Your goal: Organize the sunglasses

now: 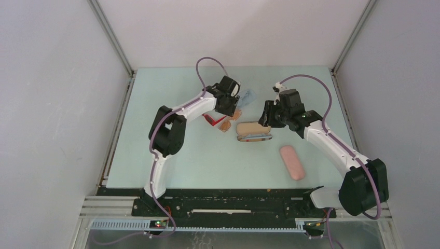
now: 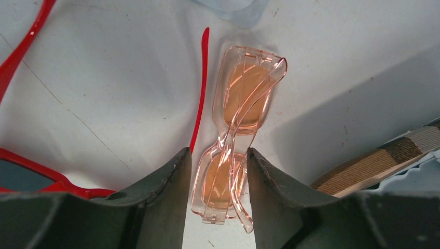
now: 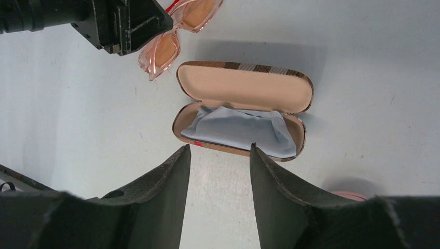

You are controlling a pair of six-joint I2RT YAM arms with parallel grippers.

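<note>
Clear pink sunglasses with orange lenses [image 2: 248, 96] lie on the table, one temple crossing over the frame. Above them, my left gripper stands open, its fingers on either side of the lower lens as seen in the left wrist view. Red-framed glasses [image 2: 75, 190] are just to the left, partly hidden by a finger. An open tan case [image 3: 241, 85] has a grey-blue cloth [image 3: 238, 129] in its lower half. Over the case, my right gripper is apart at its fingertips, with nothing between them.
A closed pink case [image 1: 292, 163] lies at the front right. Behind the sunglasses is a pair of clear pale blue glasses [image 1: 247, 98]. The table [image 1: 218, 166] is bare at the front centre and left.
</note>
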